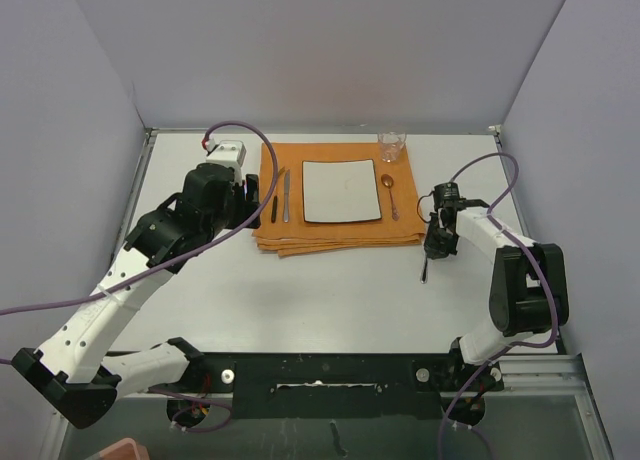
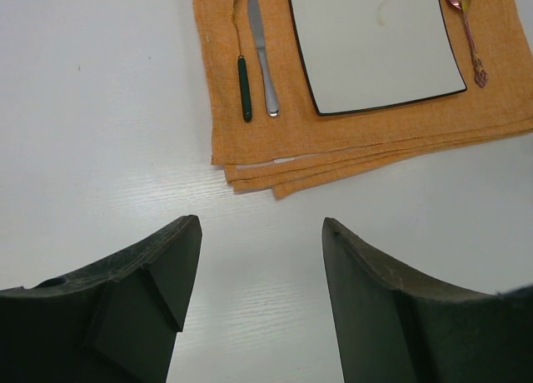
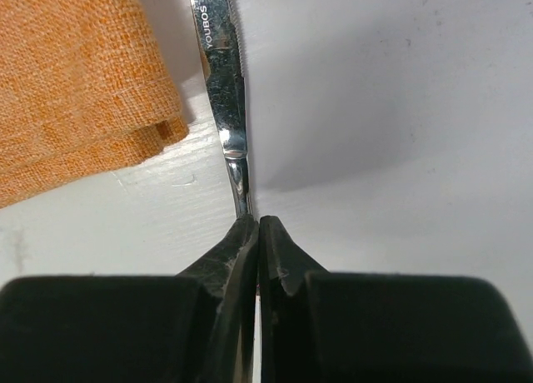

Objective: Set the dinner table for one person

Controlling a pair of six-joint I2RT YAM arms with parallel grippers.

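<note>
An orange mat (image 1: 290, 236) holds a white square plate (image 1: 341, 190), a fork with a green handle (image 2: 244, 87), a knife (image 2: 258, 37) and a spoon (image 1: 388, 185). A glass (image 1: 391, 146) stands at its back right. My left gripper hangs open over the table left of the mat, nothing between its fingers. My right gripper is shut low over a second metal knife (image 3: 222, 79), which lies on the table beside the mat's right corner and passes under the fingertips; I see nothing clearly held.
The front of the white table (image 1: 300, 310) is clear. Walls stand at the back and both sides. The mat's folded front edge (image 3: 125, 141) is close to the right gripper.
</note>
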